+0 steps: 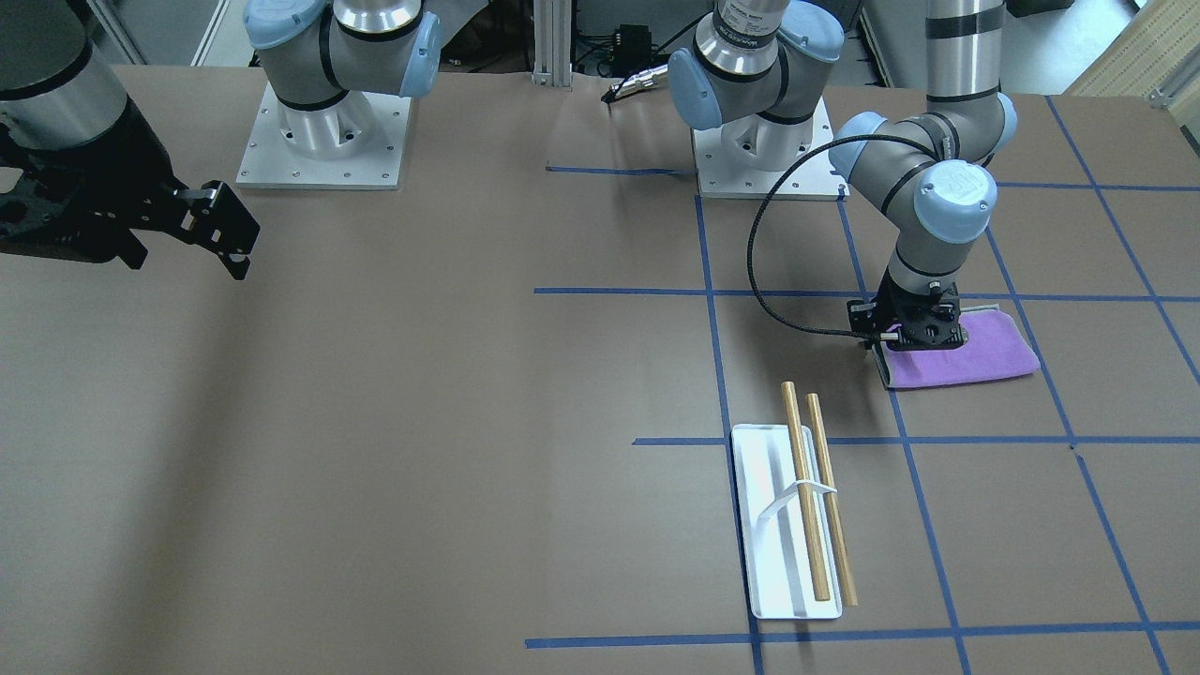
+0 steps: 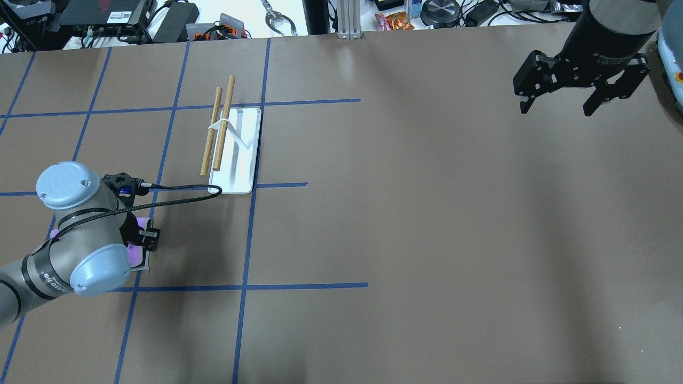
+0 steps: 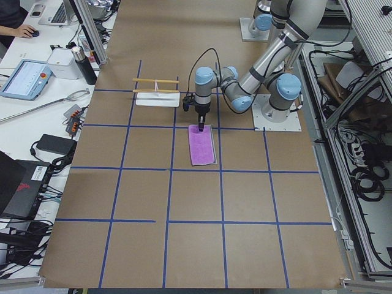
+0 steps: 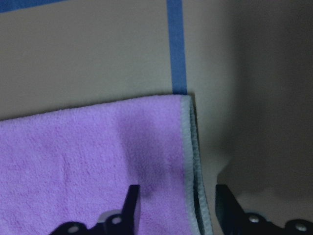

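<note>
A purple cloth (image 1: 973,349) lies flat on the taped table, also seen in the left view (image 3: 201,147). The gripper is low over one grey-edged side of it in the wrist view, fingers open, one over the purple fabric and the other just beside the hem. In the top view the gripper (image 2: 137,217) and arm cover much of the cloth (image 2: 135,255).
A white tray (image 1: 765,562) with two wooden sticks (image 1: 816,562) and a white piece across them lies near the cloth. A black gripper (image 2: 570,80) of another arm hangs at the right of the top view. Much table is clear.
</note>
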